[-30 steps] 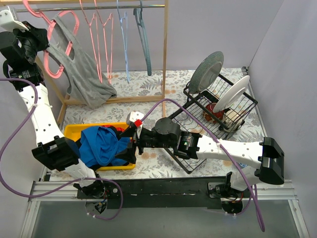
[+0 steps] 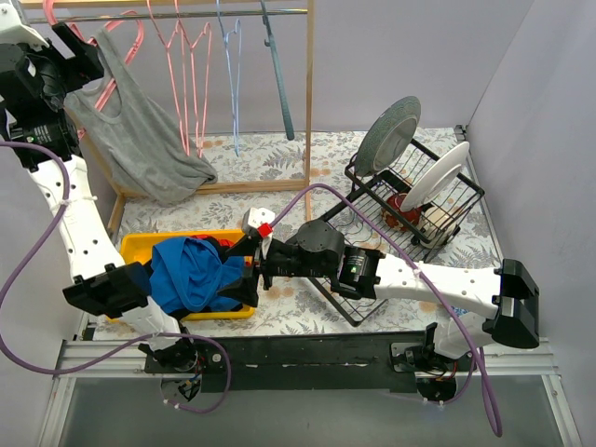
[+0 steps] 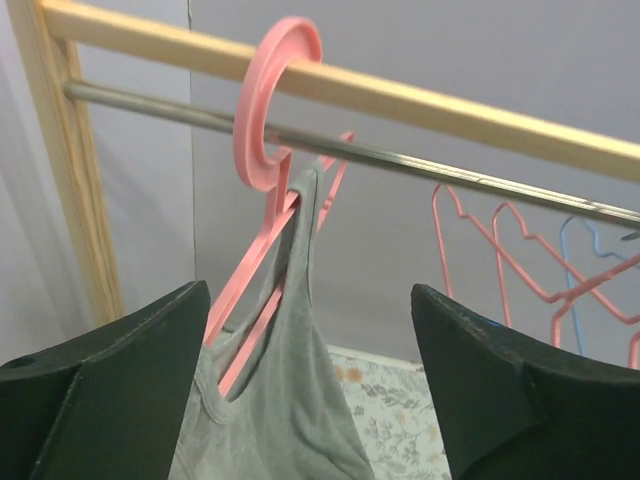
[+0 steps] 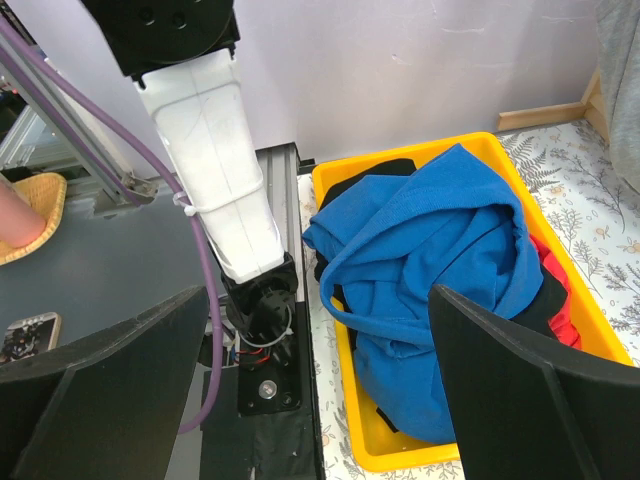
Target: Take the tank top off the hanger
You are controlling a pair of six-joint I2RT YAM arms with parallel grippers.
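A grey tank top (image 2: 149, 149) hangs from a pink hanger (image 3: 268, 60) on the rack at the upper left. In the left wrist view one strap is over the hanger's upper part and the fabric hangs below. My left gripper is open, facing the hanger and tank top, with nothing visibly held. My right gripper (image 2: 244, 270) stands open over the yellow bin's right side, away from the tank top.
Other pink hangers (image 2: 186, 84) and blue hangers (image 2: 233, 84) share the rail. A yellow bin (image 2: 135, 247) holds blue cloth (image 4: 420, 250). A dish rack (image 2: 438, 223) with plates stands on the right.
My left gripper has shifted slightly beside the hanger, which has swung, along with the tank top's upper part. The right arm is nearly unchanged.
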